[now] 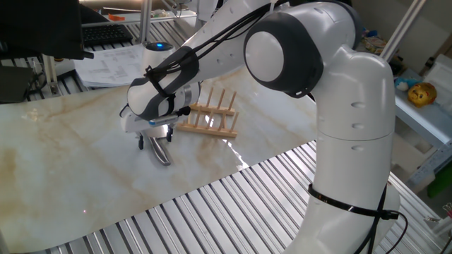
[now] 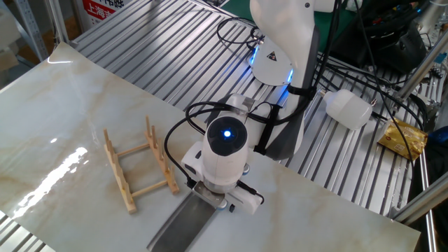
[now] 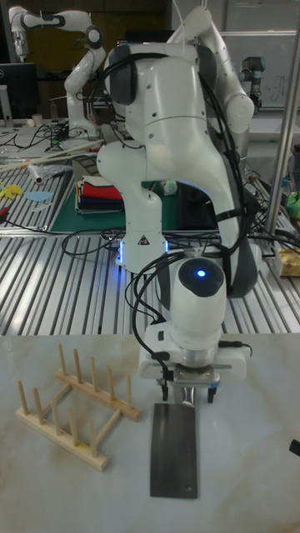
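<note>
A metal cleaver with a broad grey blade (image 3: 174,453) lies flat on the marble-patterned table, its silver handle (image 1: 162,152) pointing toward the robot's base. My gripper (image 3: 188,392) is over the handle end, pointing down and open. One dark finger (image 3: 165,391) is on each side of the handle, with gaps visible between them and it. In exterior view 2 the arm's wrist hides the handle, while part of the blade (image 2: 183,224) shows. Beside the cleaver stands a wooden peg rack (image 3: 67,435) with two rows of upright pegs and no items in it.
Open tabletop (image 1: 70,169) extends on the cleaver's side away from the rack. A slatted metal surface (image 1: 233,204) borders the table on the robot's side. A small dark object (image 3: 296,447) sits at the right edge of exterior view 3. Papers (image 1: 109,67) lie beyond the table.
</note>
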